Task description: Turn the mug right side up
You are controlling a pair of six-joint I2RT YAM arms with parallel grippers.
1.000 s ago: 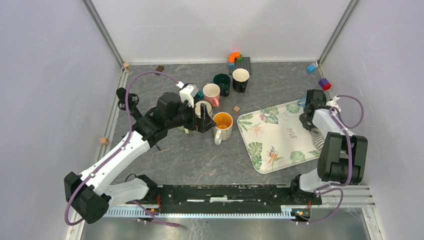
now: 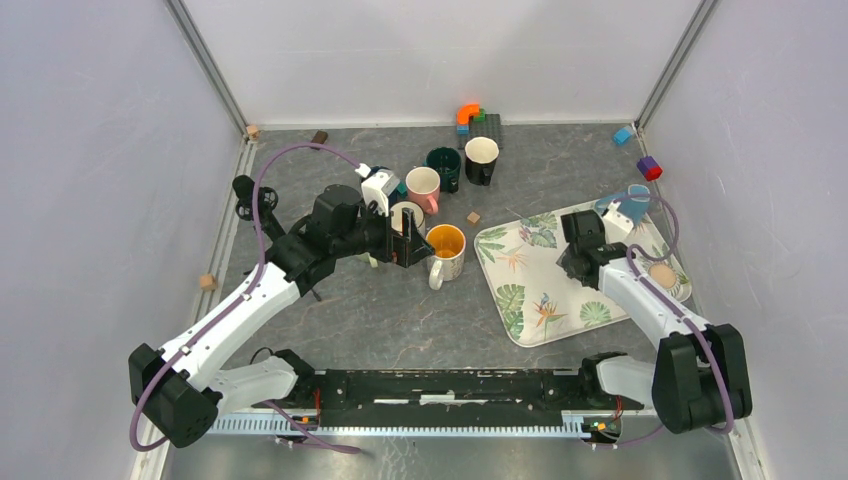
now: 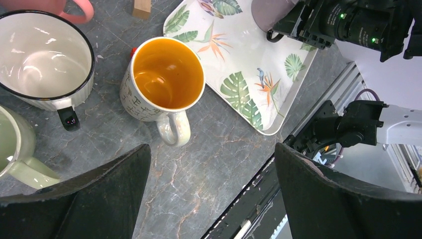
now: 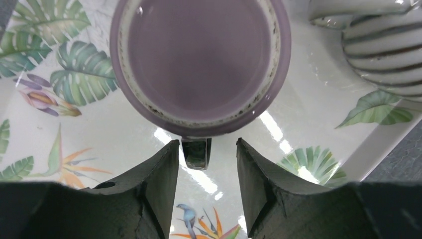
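Observation:
An upside-down mauve mug [image 4: 201, 59] fills the upper middle of the right wrist view, its ringed base facing up and its dark handle [image 4: 196, 152] pointing toward me. My right gripper is open, its fingers either side of that handle with gaps showing. It stands over the floral tray [image 2: 540, 325]; in the left wrist view the mauve mug [image 3: 268, 12] is partly behind that arm. My left gripper is open and empty over the counter, near an upright orange-lined mug [image 3: 164, 79].
More mugs, white [image 3: 45, 55], green [image 3: 20, 144] and pink [image 2: 423, 182], crowd the middle. A striped item [image 4: 383, 55] and a light-blue cup [image 2: 632, 207] share the tray. The counter's front middle [image 2: 400, 330] is clear.
My right gripper has moved left and toward the front from the tray's right end, uncovering more of the items there. The left arm has not moved.

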